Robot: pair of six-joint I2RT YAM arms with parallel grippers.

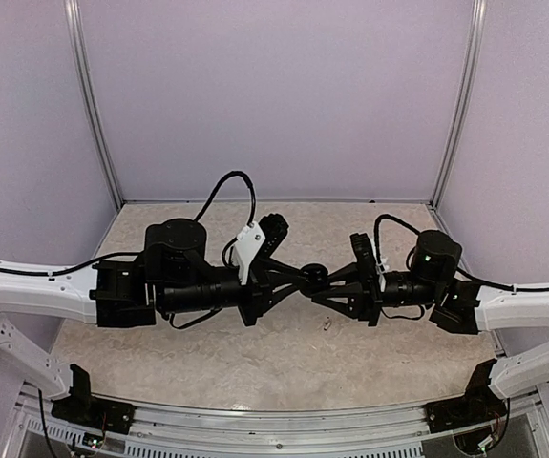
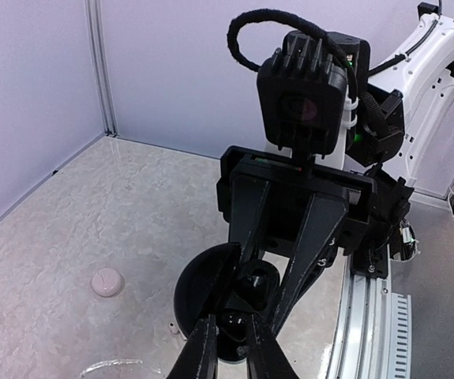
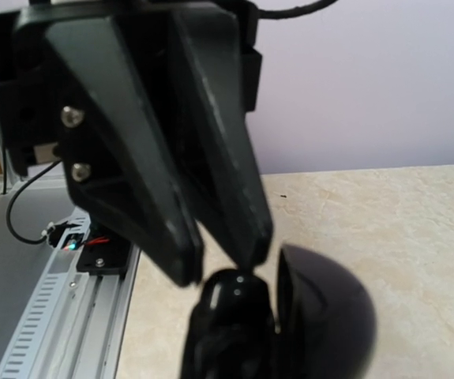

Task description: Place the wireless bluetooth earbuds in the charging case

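Note:
The black charging case (image 2: 205, 286) is held up off the table, lid raised, by my right gripper, whose fingers (image 2: 309, 245) clamp its sides. Glossy black rounded shapes (image 2: 233, 322) show inside it; whether they are earbuds or empty wells I cannot tell. My left gripper (image 1: 303, 279) reaches in from the left, its tips at the case. A gap separates its fingertips (image 2: 208, 346) in the left wrist view. In the right wrist view the left fingers (image 3: 159, 213) end just above the glossy case body (image 3: 234, 312), beside the domed lid (image 3: 333, 316).
A small pale pink round object (image 2: 106, 281) lies on the table (image 2: 37, 300), with a clear curved item (image 2: 120, 363) nearer. The tabletop around both arms looks mostly free. A metal rail (image 1: 284, 420) runs along the front edge.

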